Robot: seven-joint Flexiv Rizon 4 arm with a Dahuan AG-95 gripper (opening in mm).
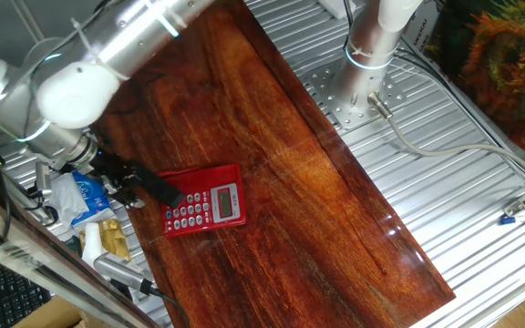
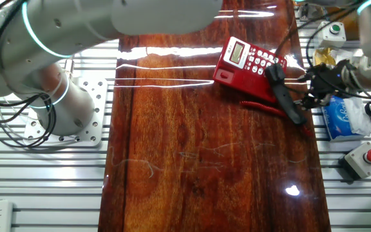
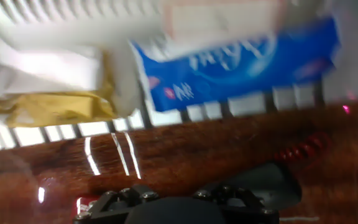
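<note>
A red desk telephone (image 1: pixel 226 176) with grey keys and a small display rests on the wooden board. Its black handset (image 2: pixel 287 100) lies at the keypad end, with one end by the keys and the other reaching past the body. A red coiled cord (image 2: pixel 263 107) runs beneath the handset. My gripper (image 1: pixel 131 189) is at the board's edge, beside the handset; in exterior view 2 the gripper (image 2: pixel 313 90) appears beside the handset's middle. Along the bottom of the wrist view the handset (image 3: pixel 269 185) shows partly behind the gripper's dark parts. Its fingertips are unclear, so whether the gripper is open or shut cannot be told.
Just past the board's edge lie a blue tissue pack (image 2: pixel 341 119) and a yellow-and-white packet (image 3: pixel 61 107). A box with a red button (image 2: pixel 364 160) stands nearby. My own arm's column (image 1: pixel 372 55) rises across the board. Much of the board (image 2: pixel 185 167) is clear.
</note>
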